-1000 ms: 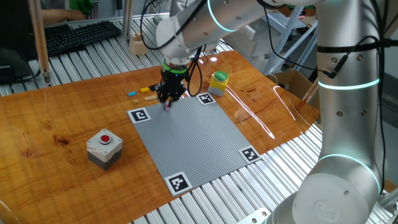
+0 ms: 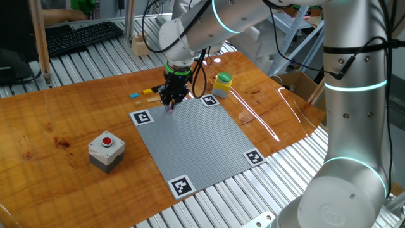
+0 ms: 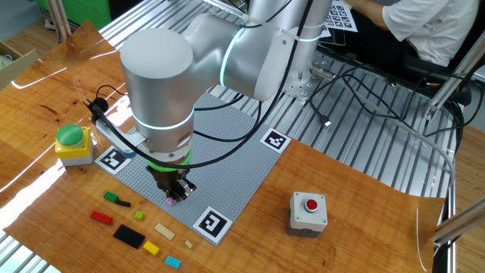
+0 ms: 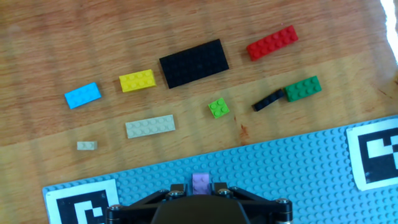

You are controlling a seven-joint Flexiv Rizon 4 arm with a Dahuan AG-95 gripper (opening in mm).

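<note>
A small purple brick [image 4: 201, 183] sits between the fingertips of my gripper, with a finger close on each side; the grip looks shut on it. In exterior view 2 the brick [image 3: 170, 202] shows as a pink spot under the gripper [image 3: 176, 194], over the edge strip of the grey baseplate [image 3: 235, 171]. Exterior view 1 has the gripper [image 2: 169, 104] low at the plate's far edge, between two corner markers. Whether the brick touches the studs cannot be made out.
Loose bricks lie on the wood beyond the plate: blue [image 4: 83, 95], yellow [image 4: 137, 81], large black [image 4: 194, 63], red [image 4: 272, 43], green [image 4: 303, 89], lime [image 4: 219, 107] and beige [image 4: 150, 126]. A red-button box [image 2: 106, 152] and a green-button box [image 2: 222, 85] flank the otherwise bare plate.
Almost nothing differs in exterior view 1. The gripper and the purple brick seem very slightly lower than before, at the same spot of the plate's edge.
</note>
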